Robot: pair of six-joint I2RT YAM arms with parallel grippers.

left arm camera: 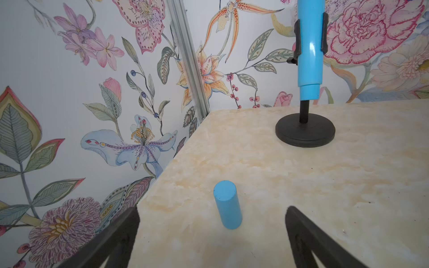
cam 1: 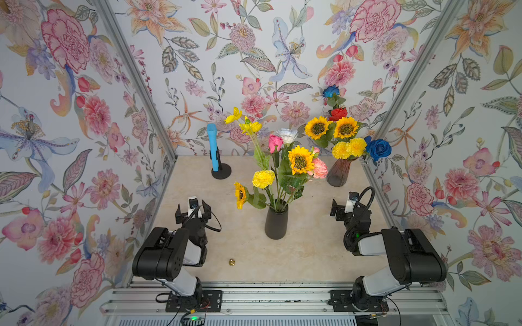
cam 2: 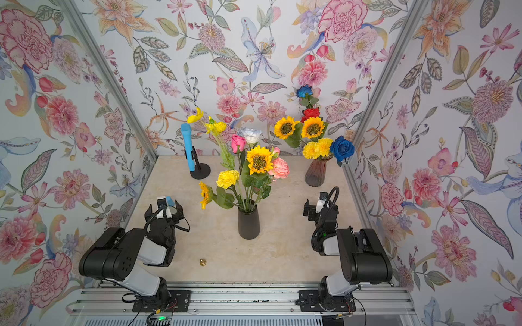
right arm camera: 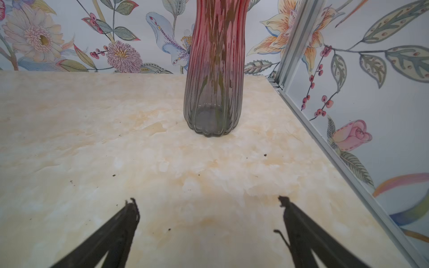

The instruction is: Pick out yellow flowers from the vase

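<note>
A dark grey vase (cam 1: pixel 276 224) stands upright mid-table, holding mixed flowers. Among them are a yellow carnation (cam 1: pixel 263 178), a sunflower (cam 1: pixel 301 159), a smaller sunflower (cam 1: pixel 240 195) leaning left and a tall yellow bloom (cam 1: pixel 250 126), beside pink and white blooms. Farther back on the right, a ribbed pink-grey glass vase (right arm camera: pixel 213 89) holds sunflowers (cam 1: pixel 345 127), yellow carnations (cam 1: pixel 357 146), and red and blue roses. My left gripper (cam 1: pixel 192 208) is open at the left, apart from the flowers. Open and empty too, my right gripper faces the glass vase from a distance.
A blue microphone-like stick (left arm camera: pixel 310 53) rests in a black round-based stand (left arm camera: pixel 305 130) at the back left. A short blue cylinder (left arm camera: pixel 228 204) stands in front of my left gripper. A small brass object (cam 1: pixel 231 262) lies near the front edge. Bare table surrounds the grey vase.
</note>
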